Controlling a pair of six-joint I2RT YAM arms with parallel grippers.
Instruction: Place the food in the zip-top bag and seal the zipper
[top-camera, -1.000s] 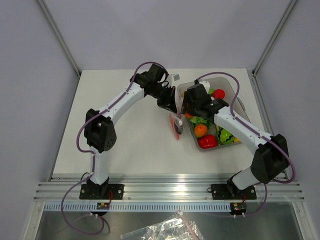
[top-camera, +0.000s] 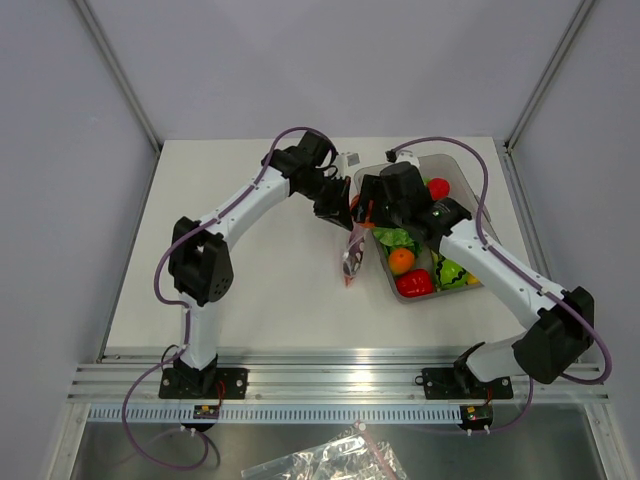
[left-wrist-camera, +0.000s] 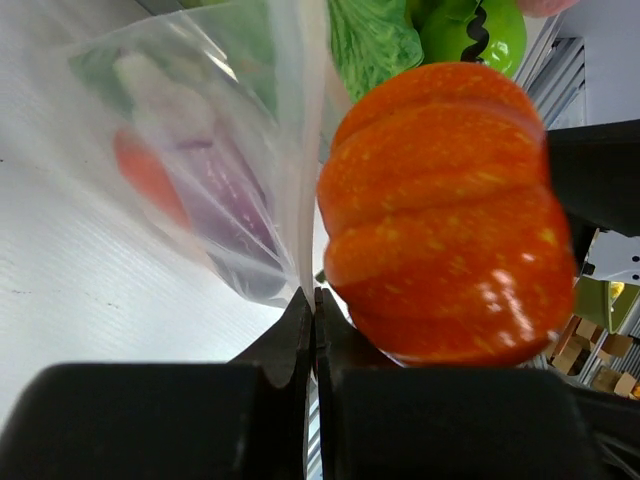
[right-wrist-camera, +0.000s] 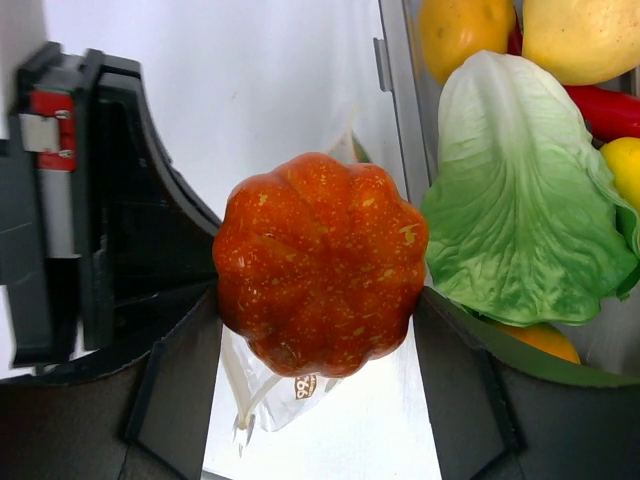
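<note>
A clear zip top bag (top-camera: 354, 252) hangs between the arms, left of the food bin. My left gripper is shut on the bag's thin edge. Through the plastic in the left wrist view show a purple eggplant (left-wrist-camera: 215, 175) and a red item (left-wrist-camera: 150, 180). An orange-red pumpkin (right-wrist-camera: 320, 265) sits between the fingers of my right gripper (top-camera: 367, 207), which appears to grip it by its sides. In the left wrist view the pumpkin is beside the bag's edge, close to my left fingertips. Whether any of it is inside the bag's mouth I cannot tell.
The grey bin (top-camera: 440, 297) on the right holds lettuce (right-wrist-camera: 520, 200), an orange (top-camera: 401, 261), a red pepper (top-camera: 415, 283) and several other foods. The white table (top-camera: 230, 310) is clear at left and front. Another plastic bag (top-camera: 335, 461) lies beyond the front rail.
My right gripper has moved left with the pumpkin, from over the bin to the bag. The bag hangs longer and straighter than a second ago. The left arm has barely moved.
</note>
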